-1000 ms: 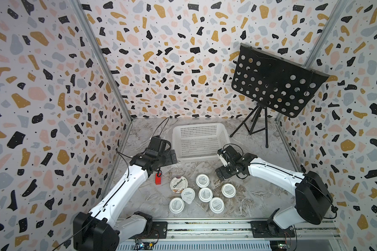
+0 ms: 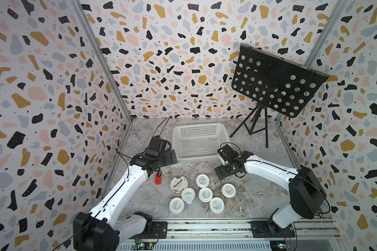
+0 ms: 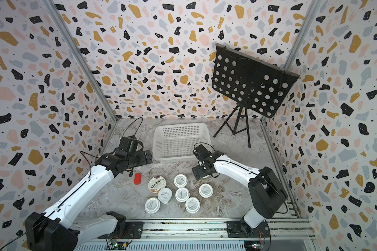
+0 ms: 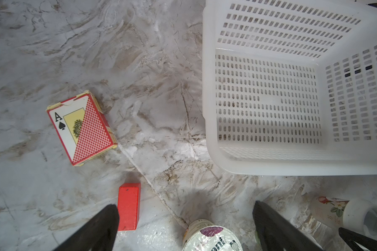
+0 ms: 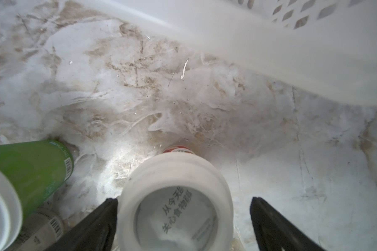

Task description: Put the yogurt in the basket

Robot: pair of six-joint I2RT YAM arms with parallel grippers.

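A white perforated basket [image 2: 199,142] stands at the back centre. Several yogurt cups sit in front of it, including a Chobani cup [image 2: 178,184] and white-lidded cups [image 3: 180,180]. My right gripper is open, its fingers either side of a white-rimmed cup [image 5: 176,169] below the basket's edge; contact is not clear. A green cup [image 5: 37,175] stands left of it. My left gripper hangs open at the basket's left, above the table near the Chobani cup.
A card box [image 4: 81,127] and a red block [image 4: 128,205] lie left of the basket. A black perforated stand [image 2: 276,79] stands at the back right. The table's back left is clear.
My right arm has shifted slightly left, its gripper now a little nearer the basket's front. The left arm has not moved.
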